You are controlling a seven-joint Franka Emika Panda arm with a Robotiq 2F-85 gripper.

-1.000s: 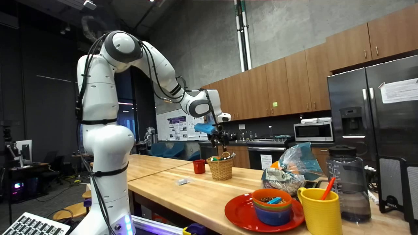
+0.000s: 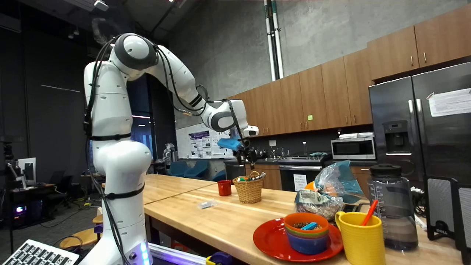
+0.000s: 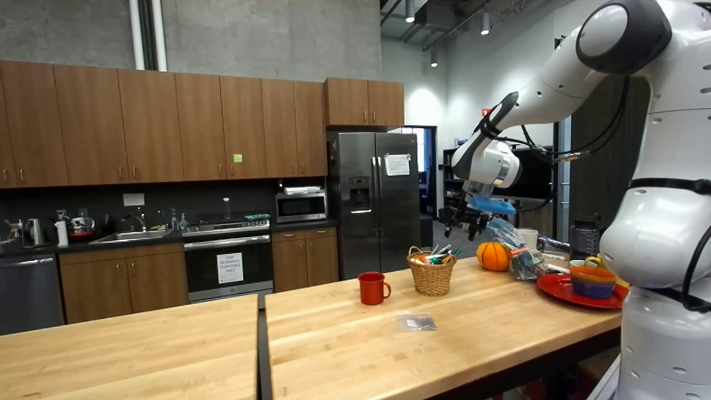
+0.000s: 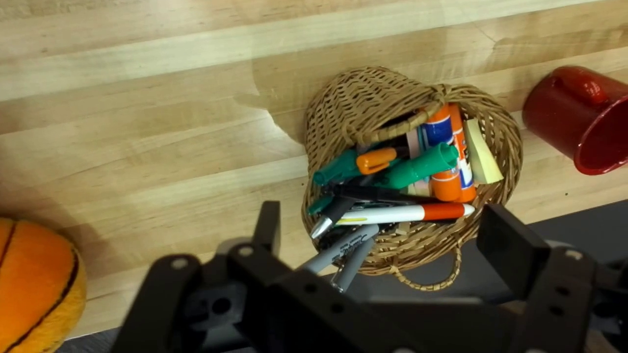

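My gripper is open above the table, its two dark fingers wide apart with nothing held between them. Below it in the wrist view is a wicker basket (image 4: 338, 112) full of markers, pens and glue sticks. A white pen with an orange end (image 4: 406, 214) lies across the top of the contents, and an orange-capped marker (image 4: 377, 159) and a green marker (image 4: 424, 166) are near it. Exterior view 2 has the gripper (image 3: 461, 234) higher than the basket (image 3: 431, 278) and clear of it.
Beside the basket is a red mug (image 3: 371, 288), with a small plastic packet (image 3: 417, 322) in front. A plush pumpkin (image 3: 494, 256), a bagged item (image 2: 318, 203), a red plate (image 2: 268, 238) with stacked bowls and a yellow mug (image 2: 363, 240) crowd one end. The table's near middle is clear.
The upper arm has shifted slightly left in exterior view 1, and the gripper has moved a little with it. Basket, mug and the other table items are where they were.
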